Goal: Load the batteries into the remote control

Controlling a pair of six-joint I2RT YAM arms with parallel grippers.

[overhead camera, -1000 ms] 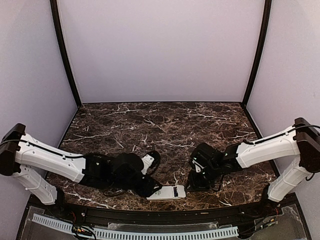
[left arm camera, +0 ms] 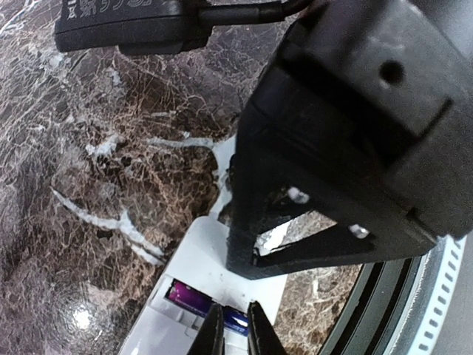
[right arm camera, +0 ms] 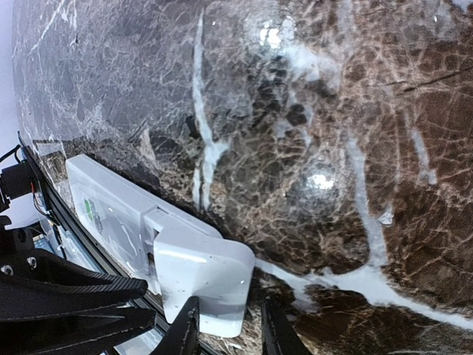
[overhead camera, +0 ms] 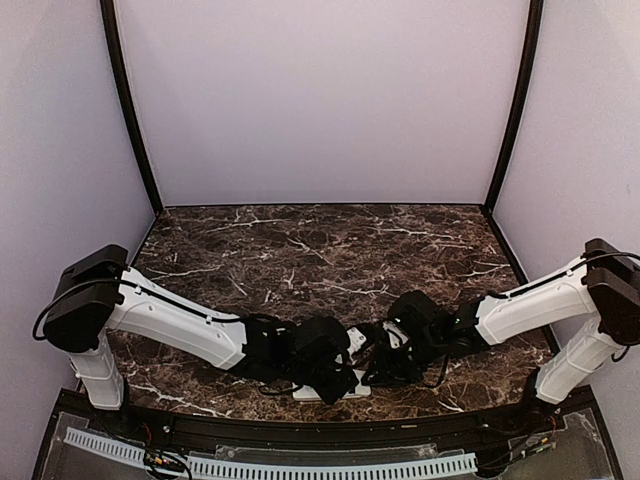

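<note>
A white remote control (overhead camera: pixel 312 393) lies near the table's front edge, mostly covered by the grippers in the top view. In the left wrist view a purple-and-blue battery (left arm camera: pixel 191 297) sits in the slot across the remote's back. My left gripper is over that slot, its narrowly parted fingertips close to the battery; contact cannot be told. My right gripper stands part open at the remote's rounded white end (right arm camera: pixel 203 274), with no battery visible between its fingers. The left gripper's black fingers (right arm camera: pixel 66 296) partly hide the slot in the right wrist view.
Both grippers sit very close together over the remote. A dark rail and a white slotted strip (overhead camera: pixel 330 467) run along the front edge. The marbled tabletop (overhead camera: pixel 320 240) behind is clear.
My left arm has moved right along the remote, from its left end to over the battery slot, now covering it. The right gripper has barely moved.
</note>
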